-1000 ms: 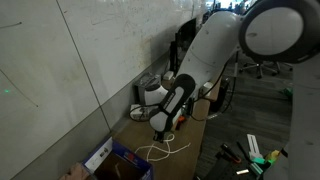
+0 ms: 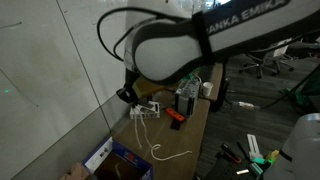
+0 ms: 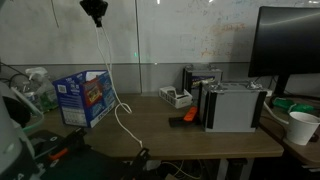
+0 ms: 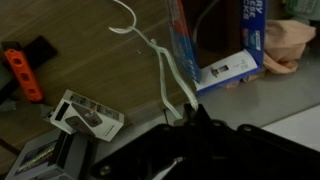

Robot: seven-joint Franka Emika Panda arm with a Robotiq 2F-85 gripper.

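Note:
A white rope [image 3: 113, 92] hangs from my gripper [image 3: 95, 20], which is high above the table in exterior view 2, shut on the rope. Its lower part curves down onto the tabletop, with the end near the front edge. The wrist view has the rope [image 4: 165, 62] running from the gripper toward the table below. In exterior view 1 the rope [image 2: 142, 130] drops beneath the arm and lies loosely on the wood.
An open blue box [image 3: 85, 98] stands at the table's left. Toward the back are a small white box [image 3: 175, 97] and an orange-black tool [image 3: 187, 118]. Metal cases [image 3: 232, 107], a monitor [image 3: 283, 45] and a white cup [image 3: 300, 128] occupy the right.
The gripper has risen from low over the table to high above it, lifting part of the rope off the surface. The arm now fills much more of exterior view 1.

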